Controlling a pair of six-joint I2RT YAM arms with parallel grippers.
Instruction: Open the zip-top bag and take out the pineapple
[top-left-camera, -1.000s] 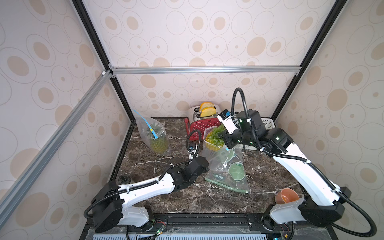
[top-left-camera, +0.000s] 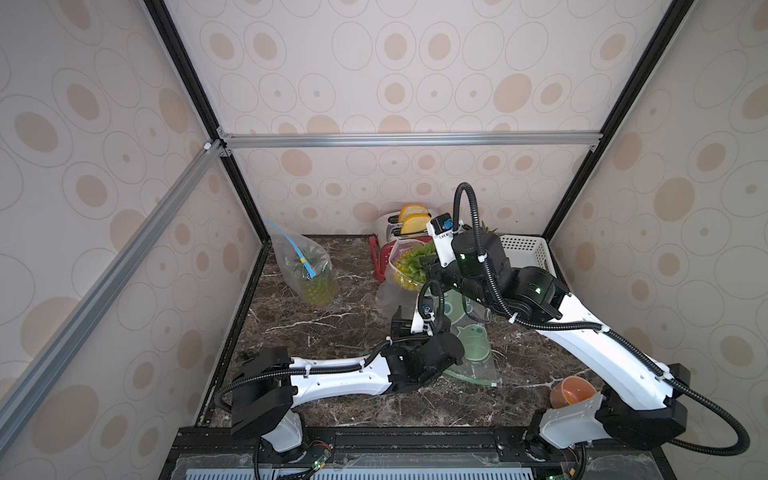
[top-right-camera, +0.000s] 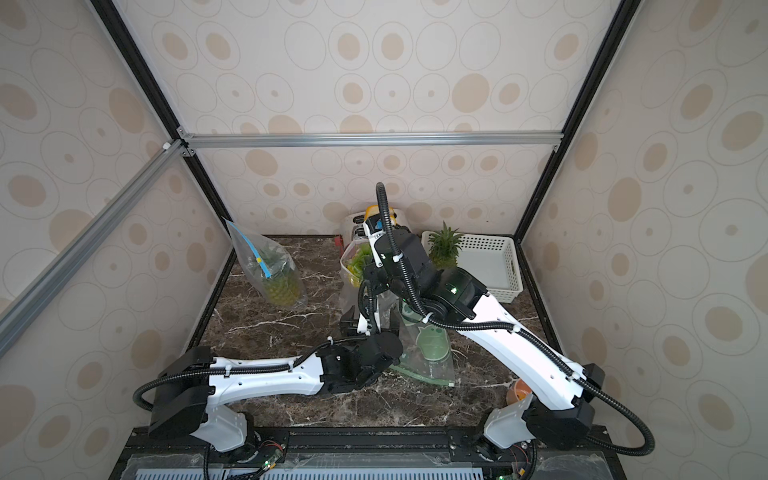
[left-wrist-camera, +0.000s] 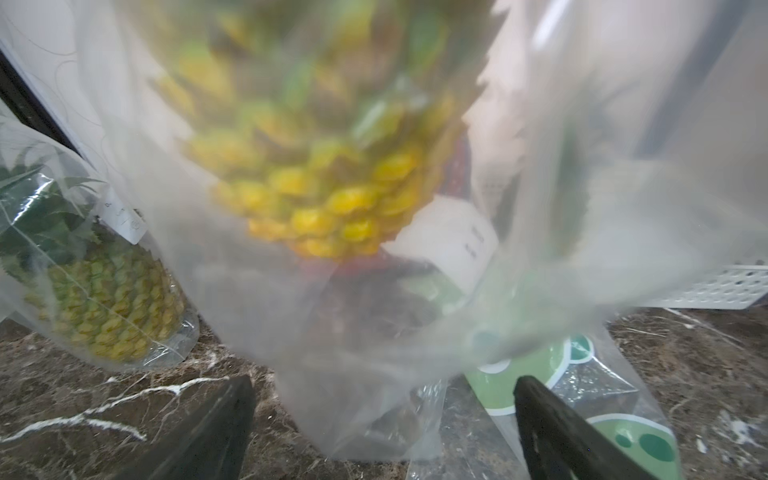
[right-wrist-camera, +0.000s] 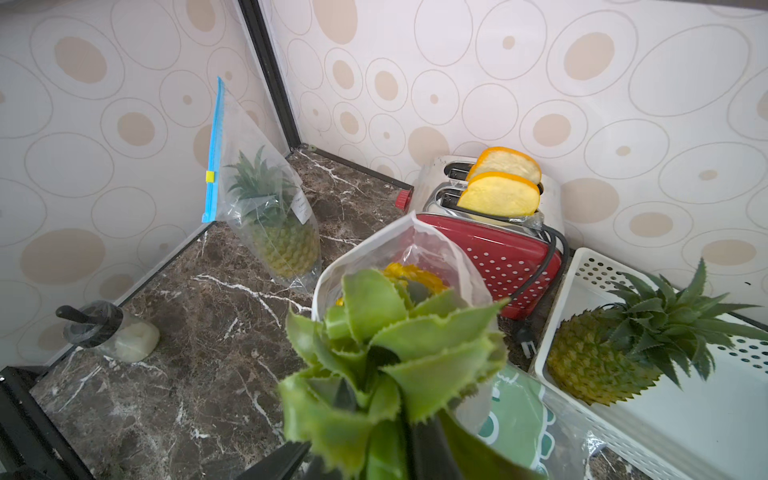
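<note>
In the right wrist view, the crown of a pineapple (right-wrist-camera: 384, 344) rises through the open mouth of a clear zip bag (right-wrist-camera: 336, 276). My right gripper is shut on its leaves. From the left wrist view, the yellow body of this pineapple (left-wrist-camera: 328, 184) still sits inside the bag (left-wrist-camera: 360, 400), which hangs loosely around it above the counter. My left gripper stands open below; the bag's lower end appears between its fingers, though whether they touch it I cannot tell.
A second bagged pineapple (right-wrist-camera: 280, 232) with a blue zip stands at the left. A toaster (right-wrist-camera: 488, 232) is behind, and a white basket (right-wrist-camera: 592, 268) with a loose pineapple (right-wrist-camera: 600, 360) lies right. A flat green-printed bag (top-left-camera: 476, 344) covers the counter's middle.
My left arm has moved right and forward, bringing its gripper under the hanging bag. The right arm has moved slightly left, carrying the pineapple and bag.
</note>
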